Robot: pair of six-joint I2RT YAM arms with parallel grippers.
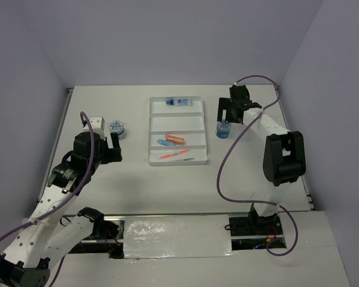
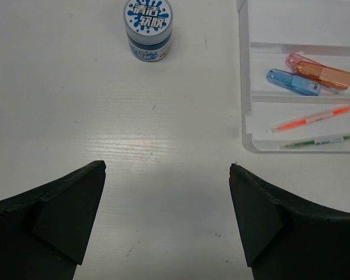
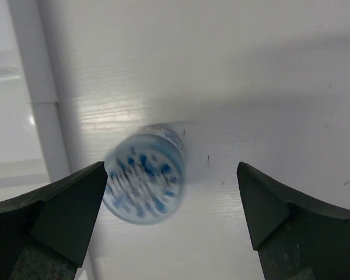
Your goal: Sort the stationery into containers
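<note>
A white tray [image 1: 176, 122] with compartments sits mid-table, holding a blue bottle [image 1: 179, 102] at the back, blue [image 2: 291, 82] and orange [image 2: 324, 76] items in one section, and orange [image 2: 312, 119] and green [image 2: 324, 140] pens in the front one. My right gripper [image 1: 225, 107] stands open above a lidded jar [image 1: 223, 130] right of the tray; in the right wrist view the jar [image 3: 143, 181] lies between and beyond the fingertips. My left gripper [image 1: 115, 146] is open, nothing between its fingers, near another jar [image 2: 147, 29] left of the tray.
Bare table [image 1: 167, 188] lies in front of the tray and behind it. Walls [image 1: 323, 119] surround the table at the back and sides. A purple cable loops over each arm.
</note>
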